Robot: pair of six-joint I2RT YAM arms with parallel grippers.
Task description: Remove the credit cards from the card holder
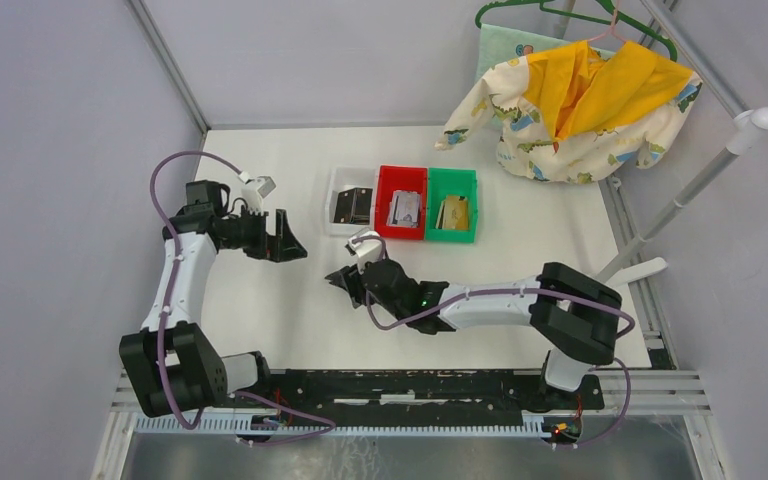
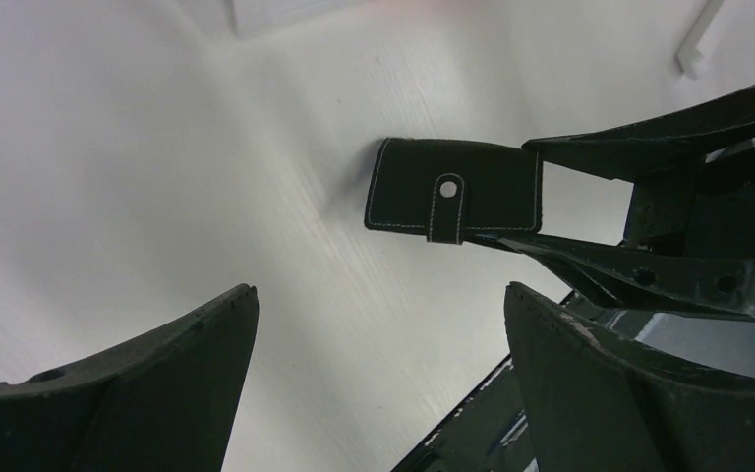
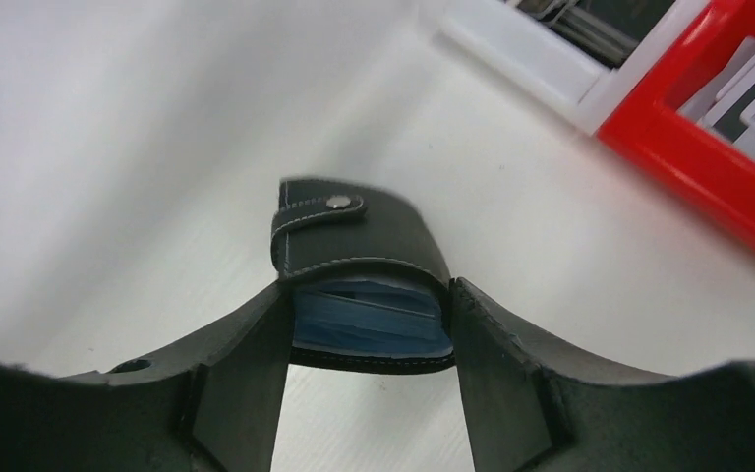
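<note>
The black stitched card holder (image 3: 364, 231), its snap strap fastened on one face, is gripped at one end between the fingertips of my right gripper. Bluish inner sleeves (image 3: 369, 323) show at the holder's near end; whether cards sit in them I cannot tell. From the left wrist view, the holder (image 2: 403, 189) sticks out of the right fingers (image 2: 688, 133) above the white table. My left gripper (image 1: 290, 238) faces it from the left, open and empty, its fingers (image 2: 172, 369) apart from the holder. In the top view the right gripper (image 1: 334, 281) points left.
Behind the grippers stand a white bin (image 1: 338, 225) with dark items, a red bin (image 1: 400, 233) with greyish cards, and a green bin (image 1: 450, 237) with gold-coloured ones. A patterned garment (image 1: 585, 110) hangs at the back right. The front middle table is clear.
</note>
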